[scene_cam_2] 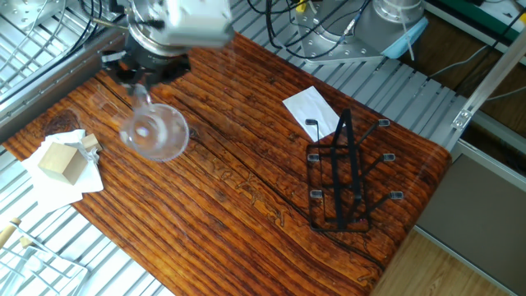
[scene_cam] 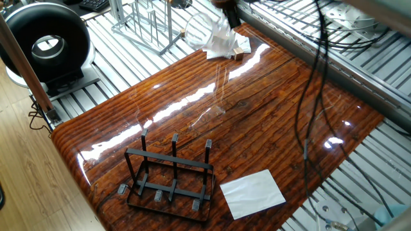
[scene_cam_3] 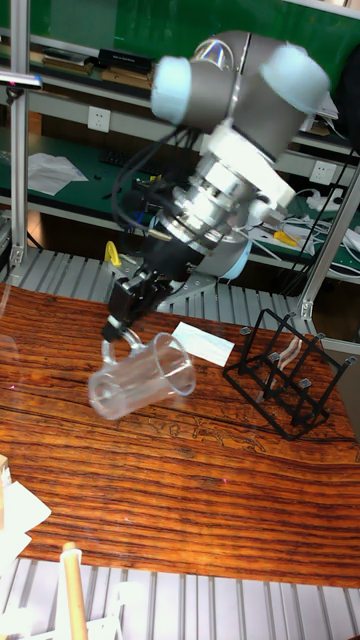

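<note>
A clear glass mug (scene_cam_3: 149, 380) hangs above the wooden table, lying nearly sideways with its mouth toward the right in exterior view 3. My black gripper (scene_cam_3: 116, 329) is shut on the mug's handle. From above, the round glass (scene_cam_2: 158, 134) shows just below the gripper (scene_cam_2: 141, 86), whose fingers are blurred. At the top of exterior view 1 the mug (scene_cam: 204, 32) appears near the table's far corner. A black metal rack (scene_cam: 172, 158) with several upright prongs stands at the opposite end of the table, well apart from the mug.
Beside the rack lies a flat white sheet (scene_cam: 253, 194). Wooden blocks (scene_cam_2: 62, 163) sit on white paper at the table corner near the mug. A wire rack (scene_cam: 151, 29) stands off the table. The table's middle is bare; cables (scene_cam: 308, 128) dangle along one side.
</note>
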